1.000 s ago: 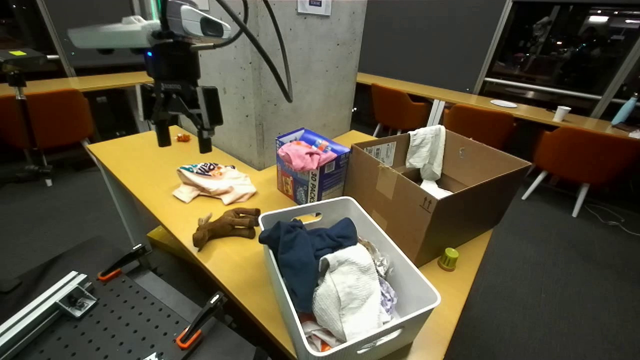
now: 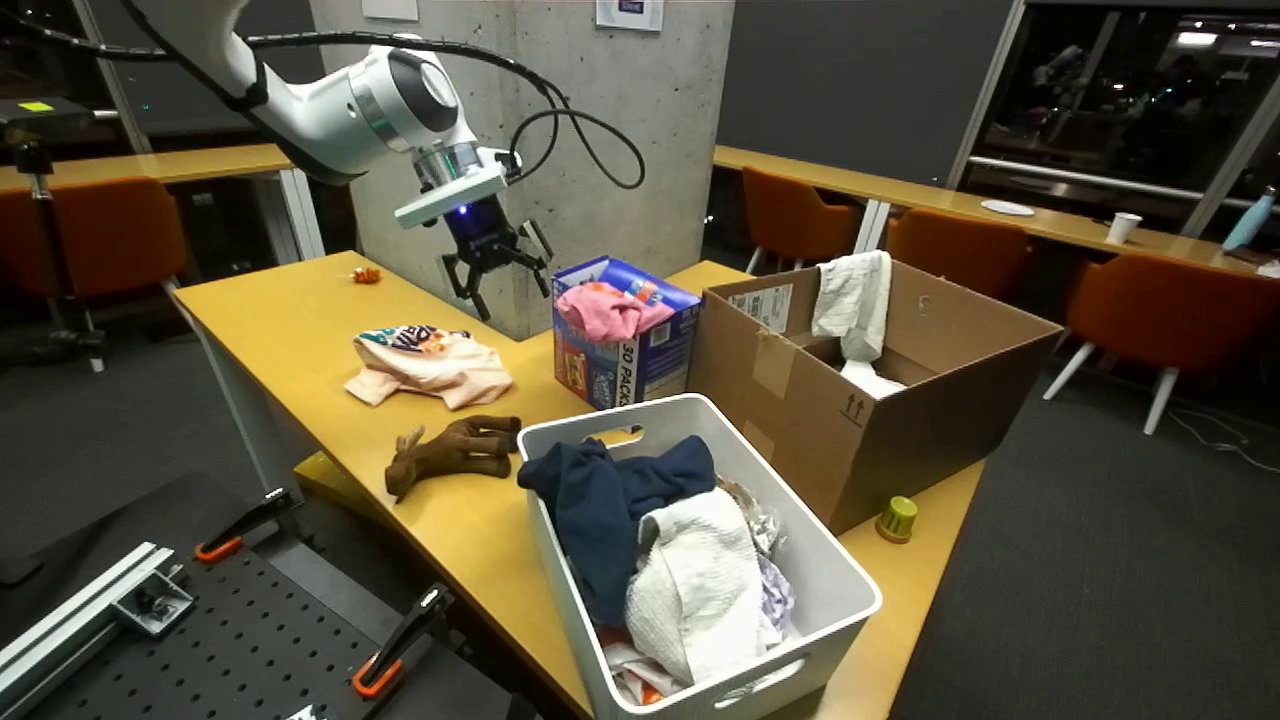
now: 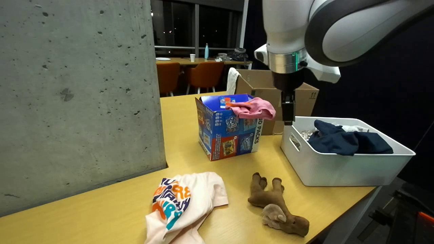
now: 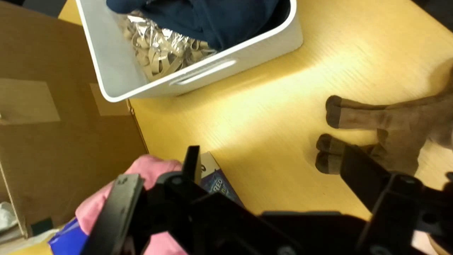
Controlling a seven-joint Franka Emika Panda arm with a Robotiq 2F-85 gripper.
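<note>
My gripper [image 2: 513, 302] hangs above the table near the blue snack box [image 2: 657, 355], its fingers spread apart with nothing between them. The wrist view shows a wide gap between the dark fingertips. A pink cloth [image 3: 257, 109] drapes over the rim of the snack box; part of it shows behind the left finger in the wrist view. On the table lie a brown plush animal [image 3: 270, 200], on its side, and a crumpled pale pink shirt [image 3: 203, 189] with colourful lettering. A white bin [image 2: 564, 564] holds a navy cloth [image 2: 612, 492] and a white cloth [image 2: 696, 576].
A large open cardboard box [image 2: 828, 420] stands behind the bin, a white towel [image 2: 854, 294] over its edge. A green cup-like item [image 2: 896, 518] sits beside it. The concrete pillar [image 3: 81, 101] borders the table. Bare wood shows between bin and plush.
The arm has swung right in exterior view 1, from above the table's far left end toward the snack box, and the gripper has tilted. The objects on the table stay where they were.
</note>
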